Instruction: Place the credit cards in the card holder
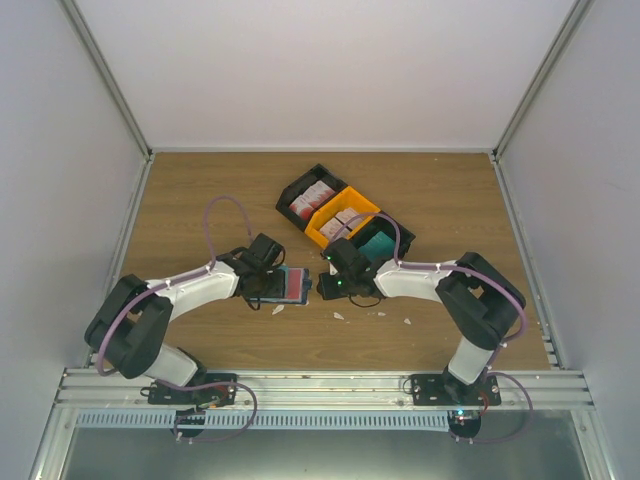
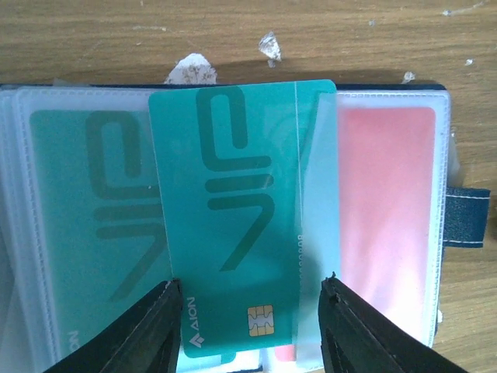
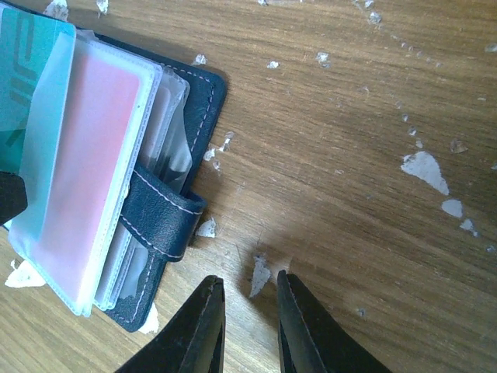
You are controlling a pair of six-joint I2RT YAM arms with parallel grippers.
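The blue card holder lies opened on the table, its clear sleeves showing a teal card on the left and a pink card on the right. Between them a loose-lying teal card rests across the pages, its right strip looking paler, seemingly under clear plastic. My left gripper is part open over that card's lower half, one fingertip at its left edge, the other over the pale strip. Right of the holder, my right gripper stands part open above bare table, nothing between its fingers.
Behind the arms sit three trays with cards: a black one, a yellow one and another black one. The holder's strap sticks out rightward. Pale chips mark the wood. The table right of the holder is clear.
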